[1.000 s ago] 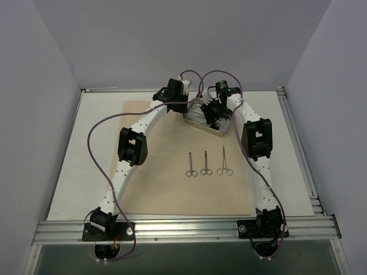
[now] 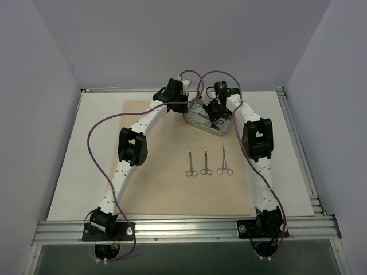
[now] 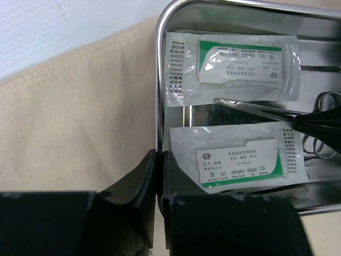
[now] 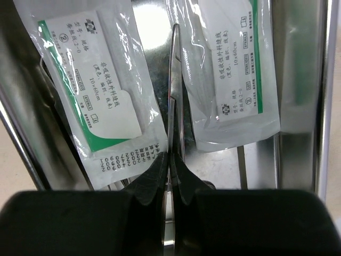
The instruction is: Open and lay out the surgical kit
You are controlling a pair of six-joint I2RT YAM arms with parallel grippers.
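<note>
A steel tray sits at the back of the beige cloth, my left gripper shut on its rim. Inside lie two suture packets and a metal instrument between them. My right gripper is over that instrument with its fingertips together at the shank; the metal is held between them. Ringed handles of further instruments show partly under the packets and gripper.
Three scissor-like instruments lie in a row on the cloth in front of the tray. The cloth's left and front areas are clear.
My right gripper has shifted very slightly within the tray. Its fingers closed at the metal instrument between the suture packets but didn't catch hold of it. The left arm and the instruments on the cloth look unchanged.
</note>
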